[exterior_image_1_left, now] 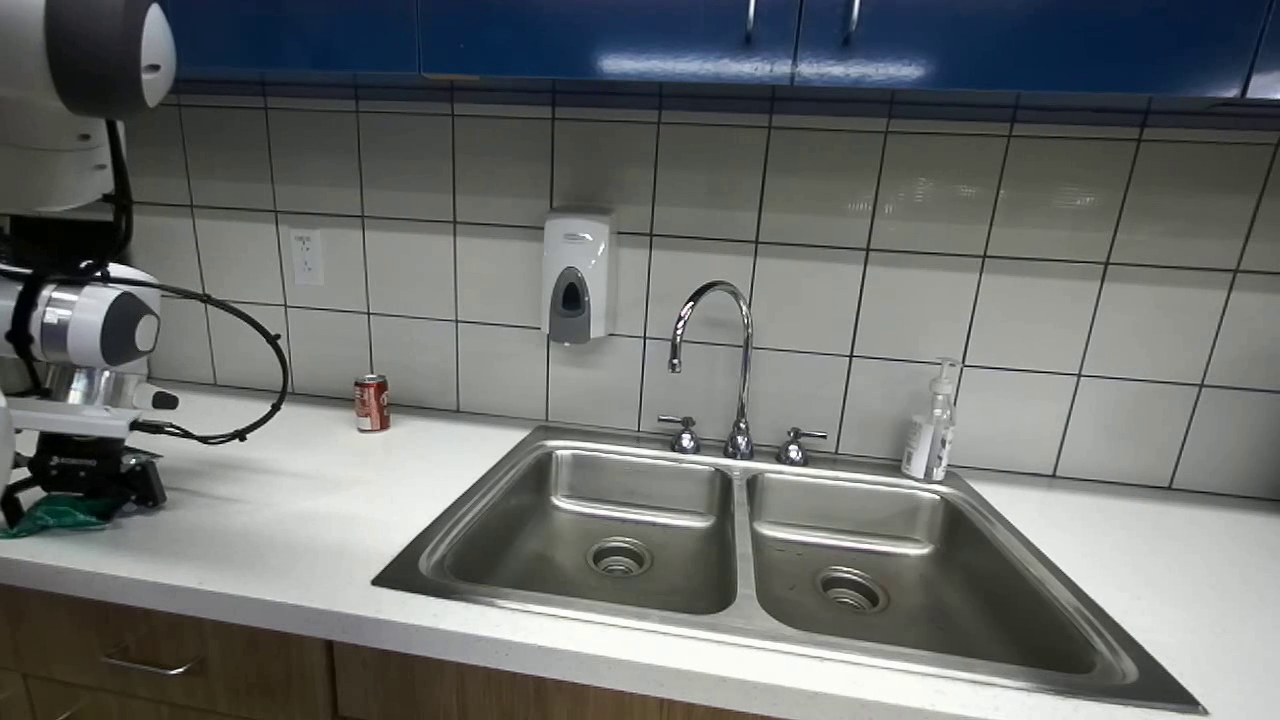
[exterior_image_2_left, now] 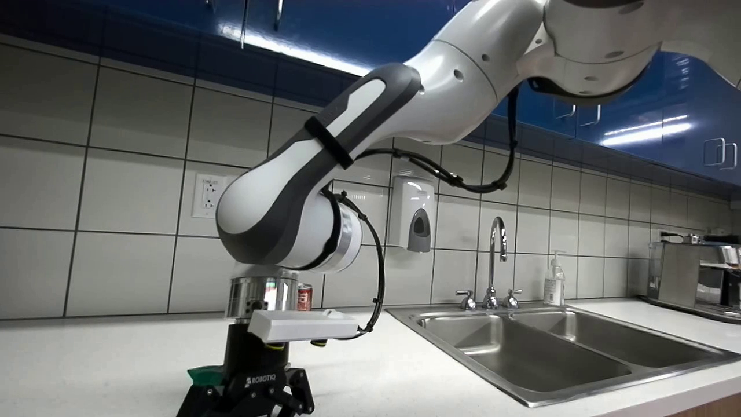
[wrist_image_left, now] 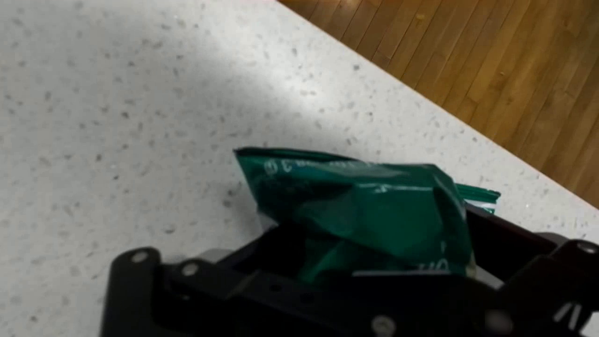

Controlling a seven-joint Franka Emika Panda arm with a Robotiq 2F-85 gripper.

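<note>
A crumpled green packet (exterior_image_1_left: 66,515) lies low at the counter's front left, partly cut off by the left edge of exterior view 1. My gripper (exterior_image_1_left: 84,502) is down over it with its fingers wide apart. In the wrist view the green packet (wrist_image_left: 387,202) sits between the open black fingers, its lower part hidden by the gripper. Behind the gripper in exterior view 2, a corner of the packet (exterior_image_2_left: 205,375) shows; the fingertips are cut off by the bottom edge there.
A red can (exterior_image_1_left: 372,403) stands by the tiled wall. To the right is a double sink (exterior_image_1_left: 741,546) with a faucet (exterior_image_1_left: 740,396) and a soap bottle (exterior_image_1_left: 930,426). The counter's front edge runs close to the packet; bare counter (exterior_image_1_left: 300,492) lies between gripper and sink.
</note>
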